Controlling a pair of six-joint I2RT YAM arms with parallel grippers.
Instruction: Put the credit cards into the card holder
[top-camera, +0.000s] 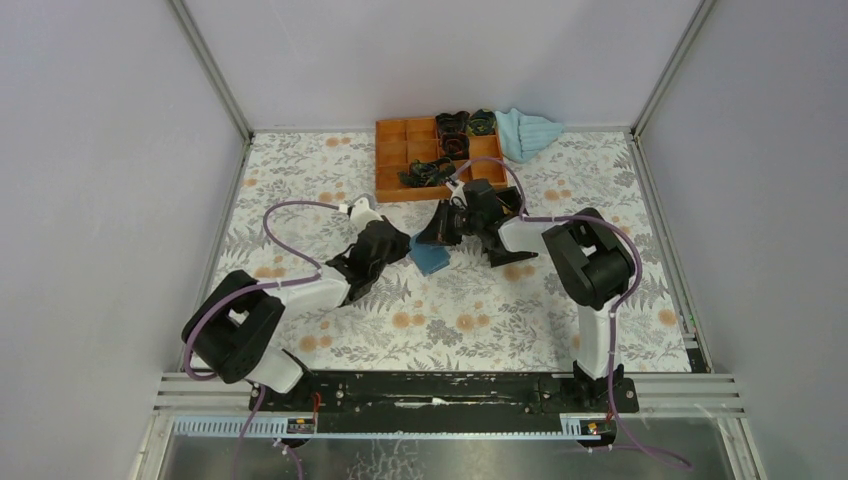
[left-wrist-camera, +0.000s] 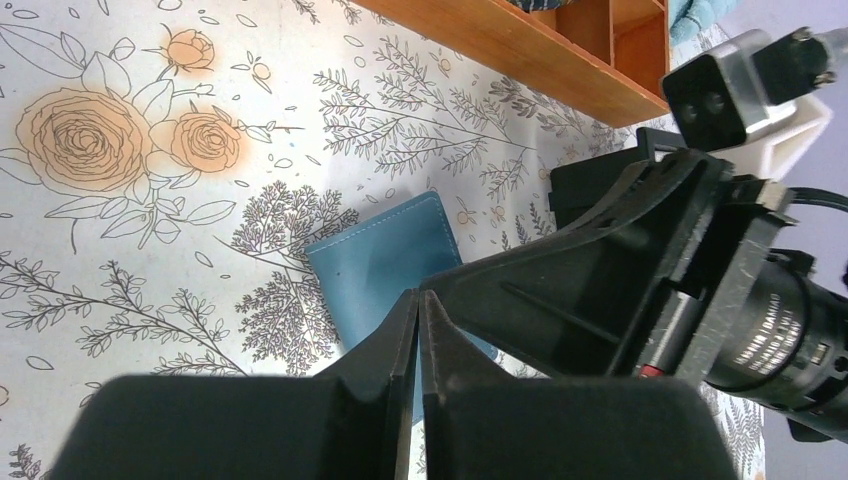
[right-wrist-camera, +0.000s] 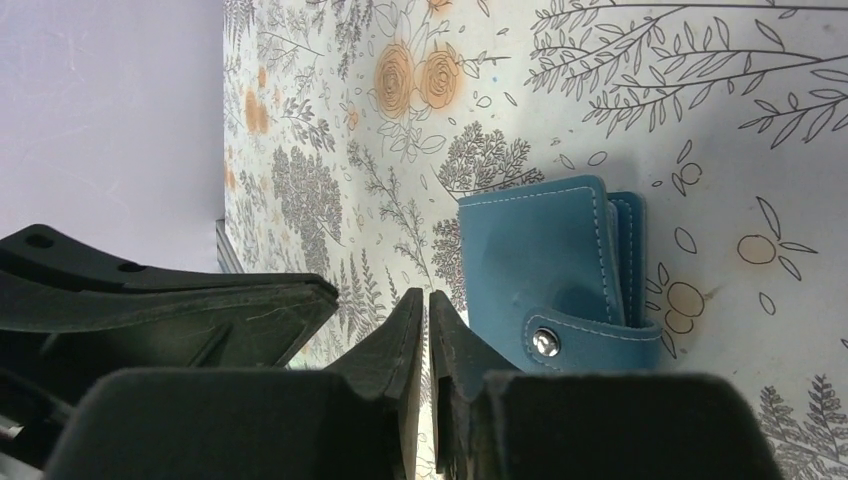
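Observation:
The blue card holder (top-camera: 432, 262) lies on the patterned cloth between the two arms. In the right wrist view, the holder (right-wrist-camera: 535, 240) shows white stitching and a strap with a metal snap (right-wrist-camera: 545, 342) across its front. My left gripper is shut, with nothing showing between its fingers, just over the holder. The fingers of my right gripper are slightly apart with an empty gap, in front of the holder's side edge. In the left wrist view this right gripper covers part of the holder (left-wrist-camera: 375, 265). No separate credit card can be made out.
An orange compartment box (top-camera: 391, 157) with dark rolled items stands at the back, a light blue cloth (top-camera: 528, 135) beside it. A black object (top-camera: 512, 255) lies partly under the right arm. The front and left of the table are clear.

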